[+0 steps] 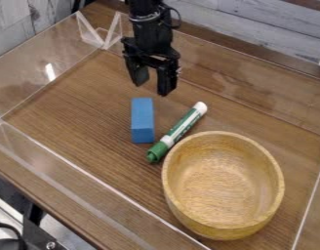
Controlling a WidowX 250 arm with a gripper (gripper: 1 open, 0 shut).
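My black gripper [153, 69] hangs at the top centre of the camera view, open, above the bare wooden table. A blue block [141, 119] lies below it, apart from it. A green and white marker with a green cap [178, 132] lies diagonally to the right of the block. A large tan oval bowl [221, 186] stands at the lower right.
The wooden table [71, 132] is clear at the left and upper right. Pale walls or panels border it at the back and left, and dark cables show at the lower left.
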